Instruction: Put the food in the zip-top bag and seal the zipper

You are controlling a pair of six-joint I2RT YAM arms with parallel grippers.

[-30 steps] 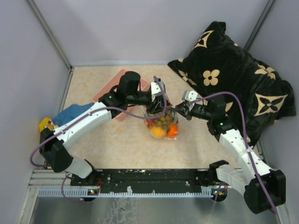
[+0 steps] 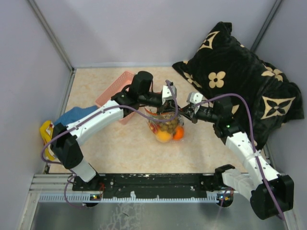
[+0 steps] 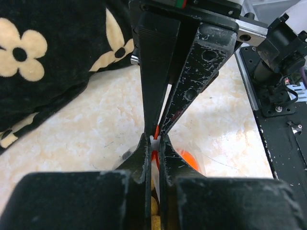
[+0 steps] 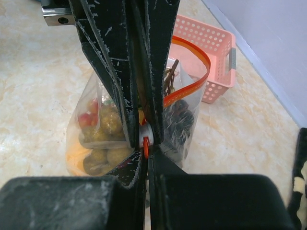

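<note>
The clear zip top bag stands mid-table, filled with fruit; its orange zip curves around the top. An orange fruit and several green ones show through the plastic. My left gripper is shut at the bag's mouth, on a small whitish slider on the zip. Tip to tip with it, my right gripper is shut, too. A bit of orange strip shows at the right fingertips; whether it is pinched is hard to tell. The fingers hide that end of the zip.
Behind the left arm lies a pink basket. A blue cloth and a yellow item are at the left edge. A dark flowered cushion fills the back right. The front table is clear.
My left gripper has moved a little to the right along the bag's mouth, right up to the right gripper. The right arm has stayed still, and the bag has shifted slightly right.
</note>
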